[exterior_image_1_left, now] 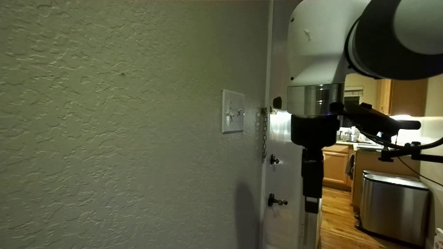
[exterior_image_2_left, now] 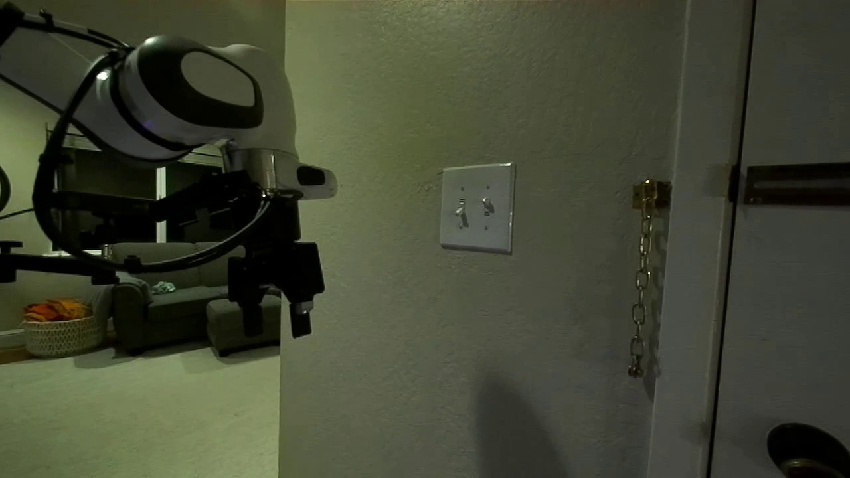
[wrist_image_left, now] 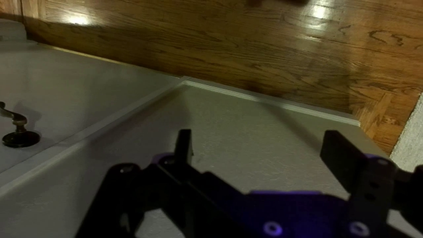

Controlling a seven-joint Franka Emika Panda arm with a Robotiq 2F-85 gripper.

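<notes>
My gripper is open, its two dark fingers wide apart in the wrist view and only wall showing between them. In exterior view 2 the gripper (exterior_image_2_left: 276, 322) points downward, left of a white plate with two toggle switches (exterior_image_2_left: 478, 208) on the wall. One toggle (exterior_image_2_left: 460, 211) differs in tilt from the other toggle (exterior_image_2_left: 487, 206). From exterior view 1, the gripper (exterior_image_1_left: 312, 205) hangs lower than the switch plate (exterior_image_1_left: 233, 111) and to its right, clear of the wall. The wrist view does not show the plate.
A door chain (exterior_image_2_left: 640, 295) hangs beside the white door (exterior_image_2_left: 797, 318). The door handle (exterior_image_1_left: 276, 201) sticks out in exterior view 1. A metal bin (exterior_image_1_left: 392, 207) stands at the right. Wooden floor (wrist_image_left: 222, 47) lies below, and the air before the wall is free.
</notes>
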